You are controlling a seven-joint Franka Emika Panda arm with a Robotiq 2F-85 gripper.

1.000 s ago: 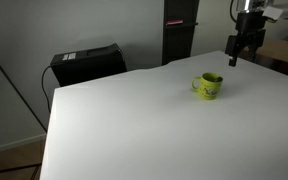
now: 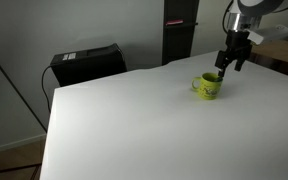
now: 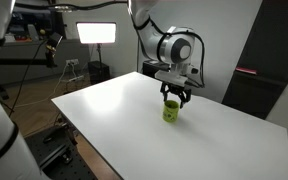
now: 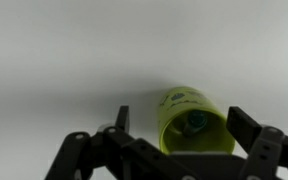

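A yellow-green mug [image 2: 207, 87] stands upright on the white table, its handle toward the left in exterior view 1. Something dark or greenish shows inside the mug [image 4: 194, 122] in the wrist view, too dim to name. My gripper [image 2: 230, 69] is open, just above and to the right of the mug in exterior view 1. In the wrist view its two fingers [image 4: 120, 120] stand apart on either side of the mug's opening. Exterior view 2 has the gripper [image 3: 174, 96] at the mug's rim; whether they touch cannot be told.
The white table [image 2: 114, 125] is bare to the left and in front of the mug. A black box-shaped device [image 2: 74, 67] sits at the table's far left edge. Another dark box [image 2: 180, 12] stands at the back.
My gripper has moved left and slightly down toward the mug. The mug has stayed in the same place.
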